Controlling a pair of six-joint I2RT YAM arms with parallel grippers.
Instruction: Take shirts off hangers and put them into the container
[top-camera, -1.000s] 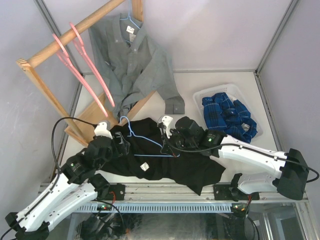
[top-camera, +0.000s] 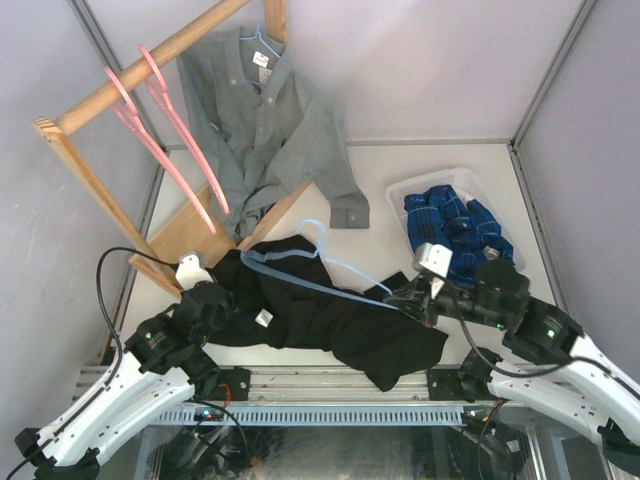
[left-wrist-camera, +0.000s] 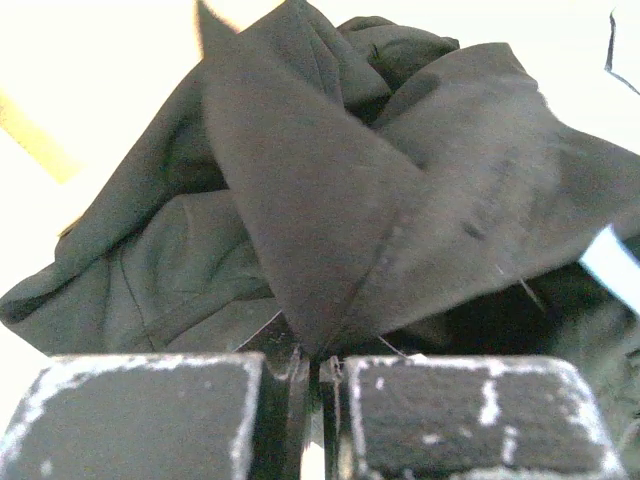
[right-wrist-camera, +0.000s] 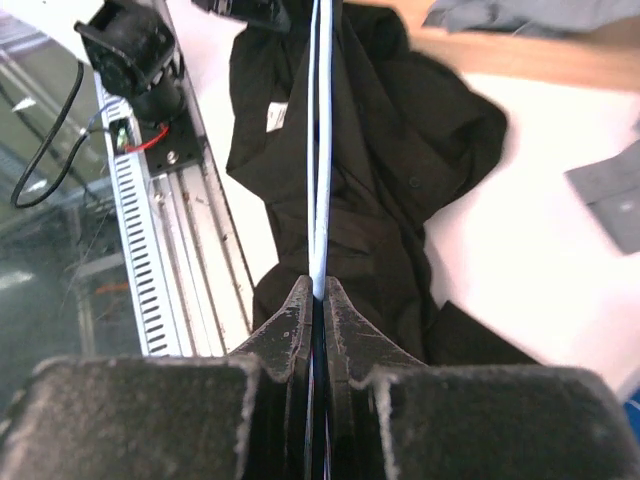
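The black shirt (top-camera: 350, 335) lies crumpled along the front of the table. My left gripper is shut on a raised fold of its cloth, which fills the left wrist view. In the right wrist view my right gripper is shut on one end of the light-blue hanger (right-wrist-camera: 322, 150). From above, the hanger's hook and long bars stretch leftward over the shirt, and the hanger's far end lies near the left gripper. Whether that end is still inside the cloth I cannot tell. A white label (top-camera: 264, 318) shows on the shirt.
A wooden rack (top-camera: 150, 70) at the back left bears two pink hangers (top-camera: 165, 130) and a grey shirt (top-camera: 265, 130) on a blue hanger. At the right stands a white basket (top-camera: 398, 190) holding blue plaid cloth (top-camera: 455, 230). Bare table lies between rack and basket.
My right gripper has pulled the hanger rightward, and more of it shows above the black shirt.
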